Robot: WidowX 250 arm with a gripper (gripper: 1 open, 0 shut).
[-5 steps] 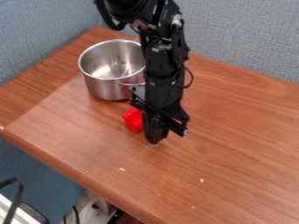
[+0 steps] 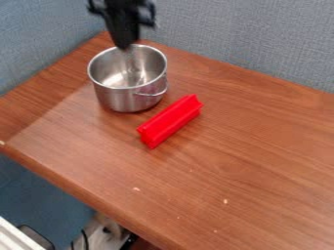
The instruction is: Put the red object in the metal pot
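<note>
The red object (image 2: 170, 121), a bar-like block, lies slantwise on the wooden table just right of and in front of the metal pot. The shiny metal pot (image 2: 131, 97) stands upright toward the back left, and no red shows in the visible part of its inside. Over the pot's back rim is the black gripper (image 2: 124, 44), blurred and cut off by the top edge of the view. It is well apart from the red object. Whether its fingers are apart or together is too blurred to tell.
Bare wooden table (image 2: 261, 166) spreads to the right and front. Grey-blue fabric walls (image 2: 248, 34) rise along the back and left. Cables and a white part sit below the table's front left edge.
The gripper has moved up and back, from in front of the red object to above the pot. The red object, earlier partly hidden, is now fully visible on the table.
</note>
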